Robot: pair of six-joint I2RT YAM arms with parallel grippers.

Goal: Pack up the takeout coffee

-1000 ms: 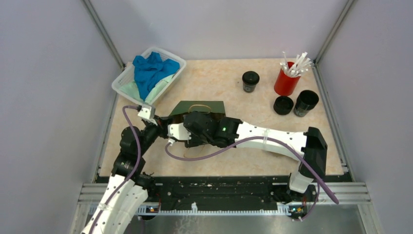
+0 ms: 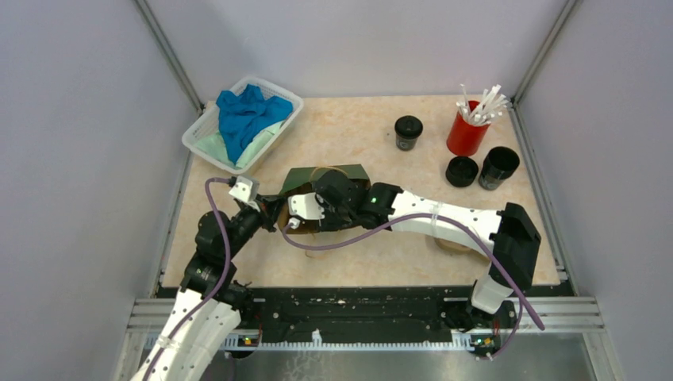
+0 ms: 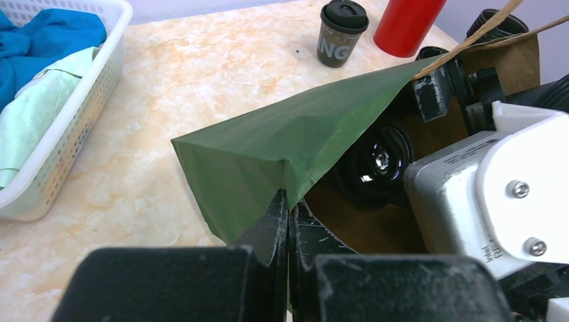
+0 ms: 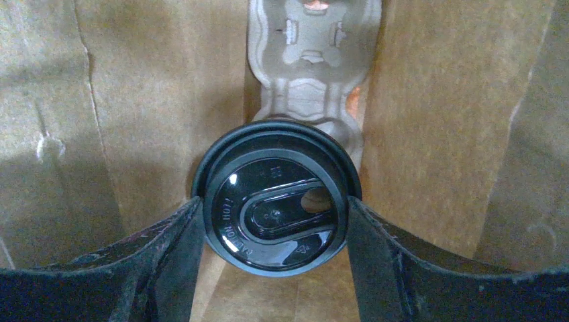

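Observation:
The open paper bag (image 2: 301, 176), green outside and brown inside, stands at the table's centre. My left gripper is shut at its edge, on the green paper (image 3: 268, 134). My right gripper reaches down into the bag, shut on a lidded black coffee cup (image 4: 272, 215). In the right wrist view a grey cardboard cup holder (image 4: 308, 47) lies on the bag's floor beneath that cup. A smaller lidded cup (image 2: 408, 131) stands on the table behind the bag.
A white basket (image 2: 190, 139) with cloths is at the back left. A red straw cup (image 2: 464, 139), a black lid-like piece (image 2: 462, 171) and a dark cup (image 2: 498, 171) stand at the back right. Bare table lies between basket and small cup.
The right arm has moved slightly back and right over the bag, with its wrist shifting. The left arm has shifted slightly forward and right at the bag's edge.

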